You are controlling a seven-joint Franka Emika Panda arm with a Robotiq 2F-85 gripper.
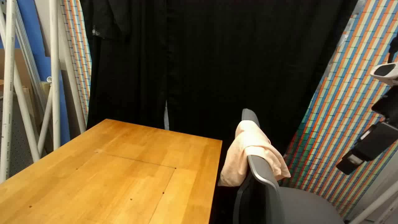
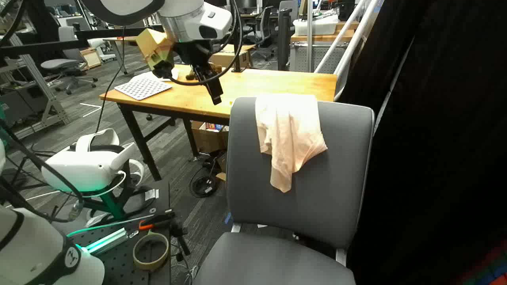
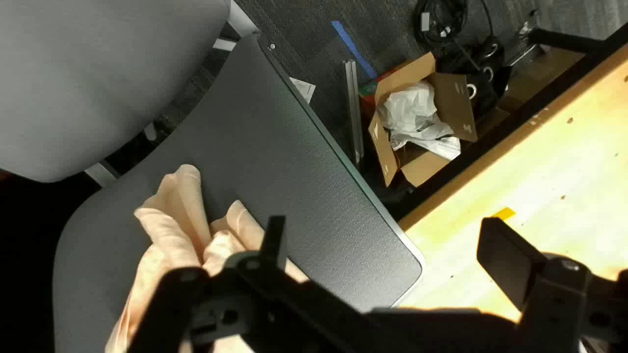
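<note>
A peach-coloured cloth (image 2: 288,137) hangs draped over the top of a grey chair's backrest (image 2: 344,156). In exterior view 1 the same cloth (image 1: 252,149) falls down both sides of the backrest. My gripper (image 2: 217,100) is up and to the left of the cloth in exterior view 2, apart from it. Its fingers stand wide apart in the wrist view, with nothing held between them. Part of the cloth (image 3: 176,226) shows there behind the left finger (image 3: 274,238), which hides some of it. At the right edge of exterior view 1 the gripper (image 1: 347,164) also appears.
A wooden table (image 1: 149,168) with a few things on its top stands beside the chair. An open cardboard box (image 3: 421,114) sits on the floor by the table. A cart carrying a white headset (image 2: 85,166) and a tape roll (image 2: 151,251) is at left. Black curtain (image 1: 224,67) hangs behind.
</note>
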